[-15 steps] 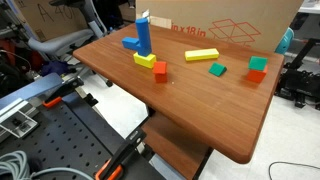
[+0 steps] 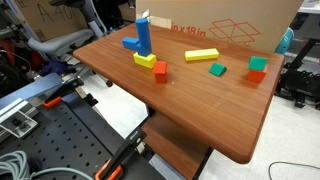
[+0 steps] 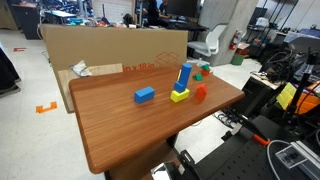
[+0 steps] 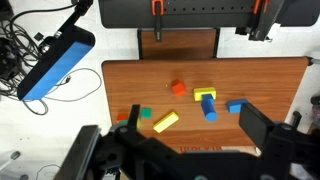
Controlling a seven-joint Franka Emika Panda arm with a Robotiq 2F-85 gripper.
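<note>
On the brown table [image 2: 190, 100] a tall blue block [image 2: 143, 36] stands upright, right against or behind a yellow block [image 2: 145, 59]. A second blue block [image 3: 145, 95] lies flat nearby. A red block [image 2: 160, 71] sits near the table's edge. Farther along are a long yellow block [image 2: 201, 55] and a flat green block [image 2: 217, 69]. At that end a green block [image 2: 258, 63] rests on a red block [image 2: 257, 76]. From high above, my open gripper looks down with no object visible between its fingers; neither exterior view shows it.
A cardboard panel [image 3: 125, 48] stands along one side of the table. Across a gap lies a black perforated bench [image 2: 70, 140] with cables [image 2: 15, 163] on it. Much of the tabletop between the blocks is bare.
</note>
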